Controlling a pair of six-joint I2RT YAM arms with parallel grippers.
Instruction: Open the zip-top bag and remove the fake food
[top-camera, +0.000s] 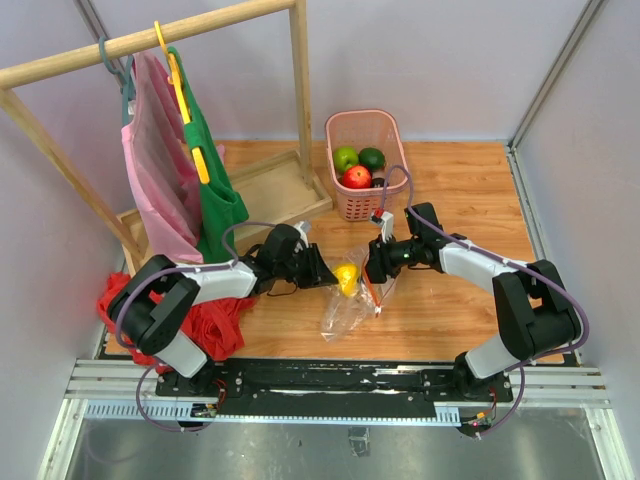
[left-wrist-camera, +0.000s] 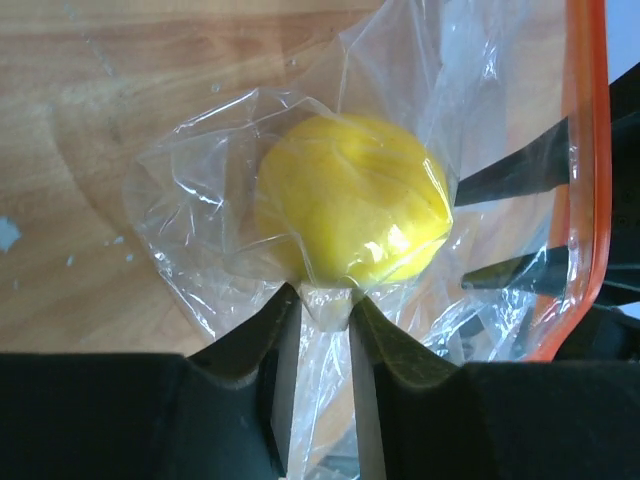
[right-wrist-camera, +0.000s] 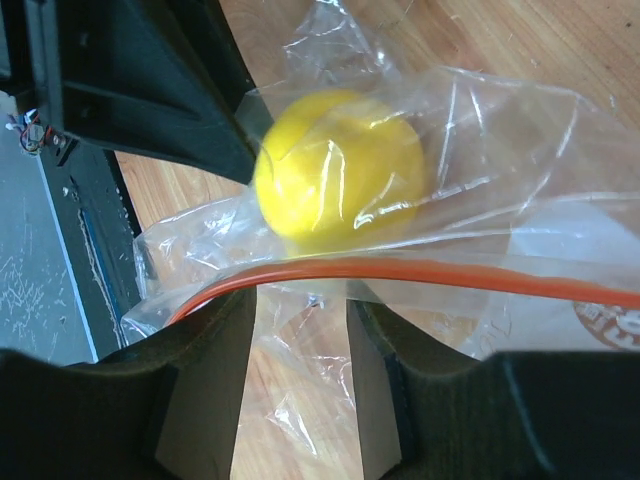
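A clear zip bag (top-camera: 342, 316) lies on the table holding a yellow fake food (left-wrist-camera: 350, 195), with an orange zip strip (right-wrist-camera: 420, 270) along its right side in the top view. My left gripper is at the food's side, part open, with bag plastic between its fingertips; whether it grips it is unclear. My right gripper is at the zip edge from the other side, fingers apart around some of the plastic beside the orange strip.
A pink basket (top-camera: 362, 210) of fake fruit stands behind. A wooden rack (top-camera: 300, 60) with hanging garments and red cloth (top-camera: 220, 325) occupy the left. The table's right is clear.
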